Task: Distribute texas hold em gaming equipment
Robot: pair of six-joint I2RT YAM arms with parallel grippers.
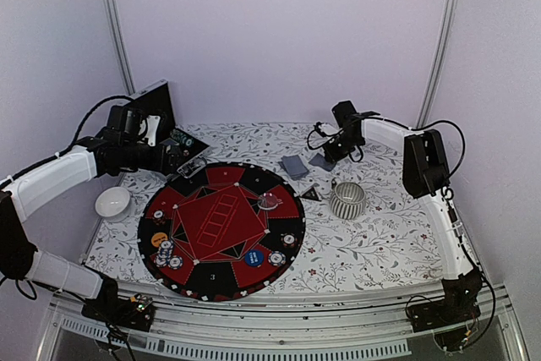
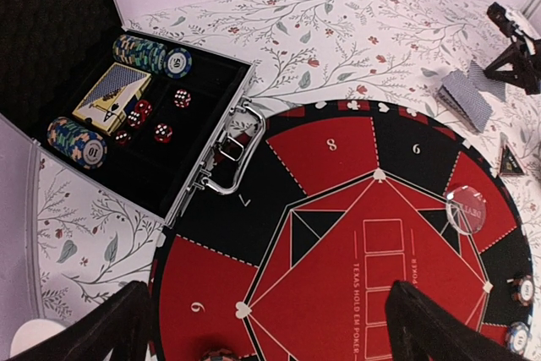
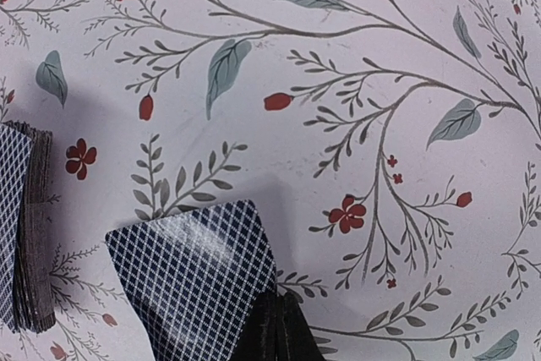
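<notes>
A blue-checked card [image 3: 190,276] lies on the floral cloth, its surface slightly bowed. My right gripper is shut at the card's right edge; whether that edge is pinched between the tips cannot be made out. Left of it sits a deck of matching cards [image 1: 294,166]. High at the left, beside the opened case, my left gripper [image 1: 173,160] stands open and empty. The case [image 2: 190,158] holds chip stacks [image 2: 152,54], several red dice [image 2: 163,133] and a boxed card deck [image 2: 112,97]. The round red-and-black poker mat [image 1: 221,230] carries chips near its front.
A striped basket [image 1: 347,201] stands right of the mat, with a small dark triangular piece [image 1: 311,194] nearby. A white bowl [image 1: 113,202] is at the far left. A clear round disc [image 2: 466,210] rests on the mat. The cloth's front right is free.
</notes>
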